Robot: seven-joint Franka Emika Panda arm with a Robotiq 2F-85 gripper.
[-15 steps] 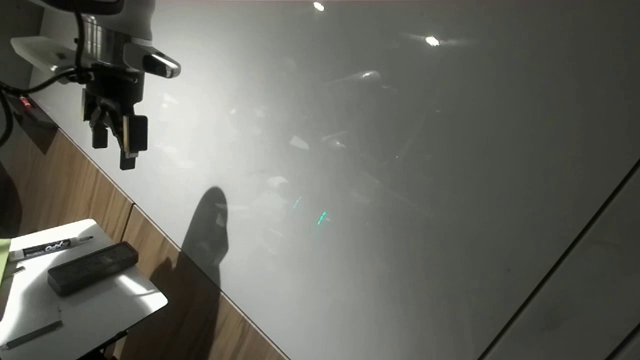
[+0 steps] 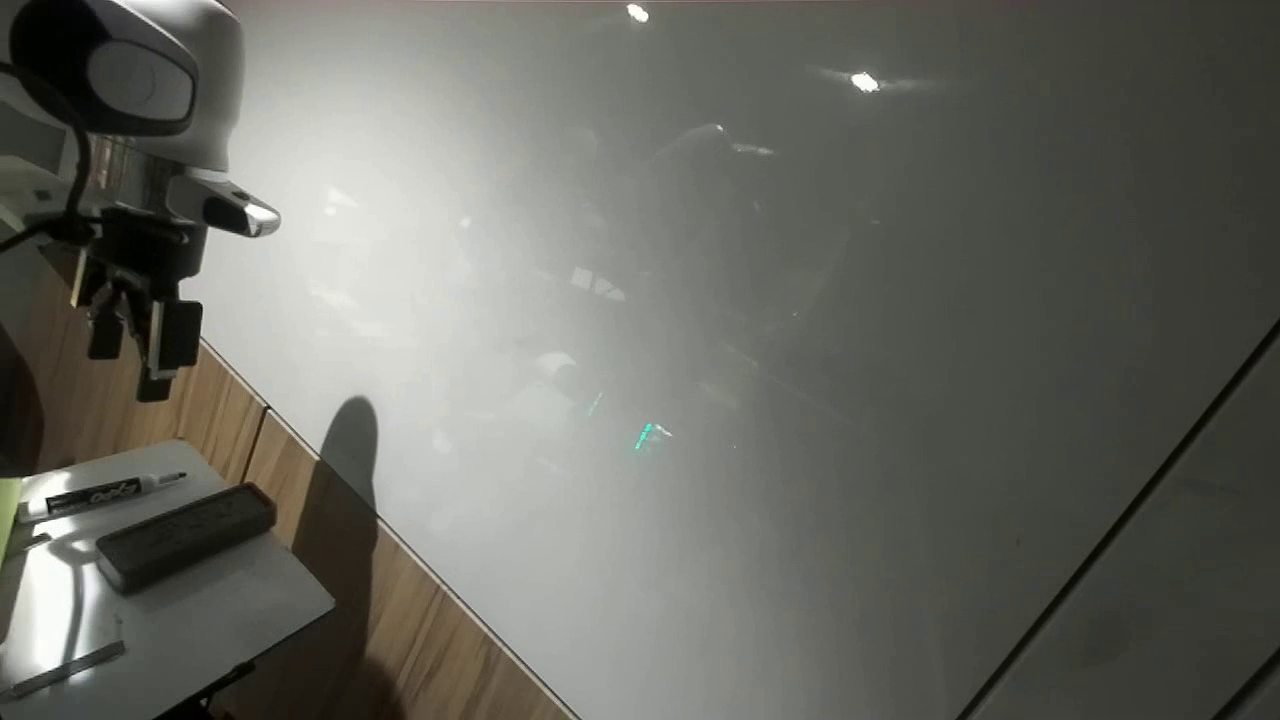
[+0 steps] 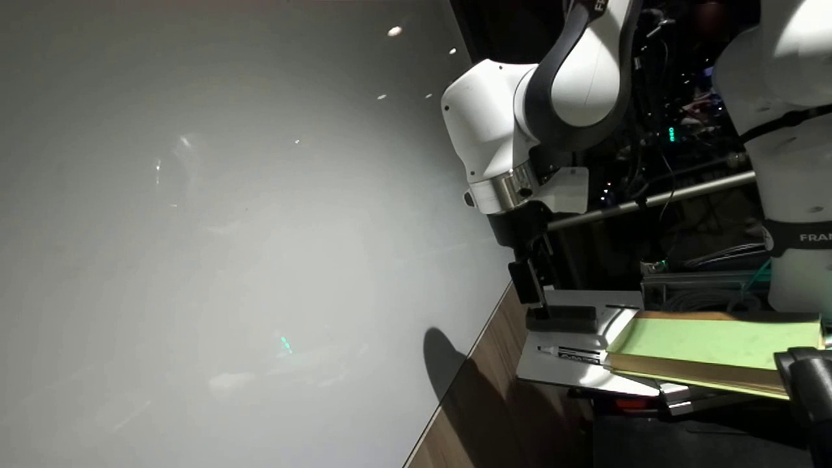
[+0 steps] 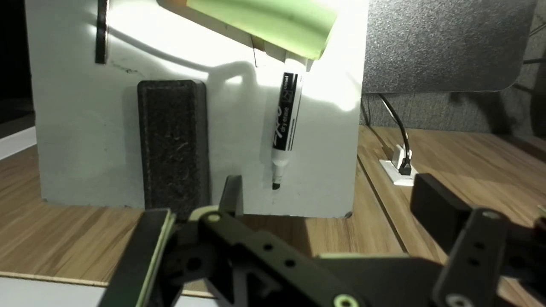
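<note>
My gripper (image 2: 146, 348) is open and empty, hanging above the wooden strip at the left of exterior view 1. In the wrist view its fingers (image 4: 233, 197) stand wide apart. Below it, on a small pale tray (image 4: 327, 169), lie a dark felt eraser (image 4: 171, 146) and a capped-less-looking white marker (image 4: 286, 115) with a black label and dark tip. Eraser and marker lie roughly side by side, apart from each other. In exterior view 2 the gripper (image 3: 534, 285) overlaps the eraser (image 3: 573, 318) in the picture; touching does not show.
A large whiteboard (image 2: 720, 360) fills most of exterior view 1. Green paper (image 3: 702, 339) covers the tray's far side and the marker's end. A thin dark bar (image 4: 102, 30) lies at the tray's edge. A plugged-in cable (image 4: 404, 163) sits on the wood.
My gripper has moved left and down in exterior view 1, and its shadow has shifted left as well. Eraser and marker have stayed in place.
</note>
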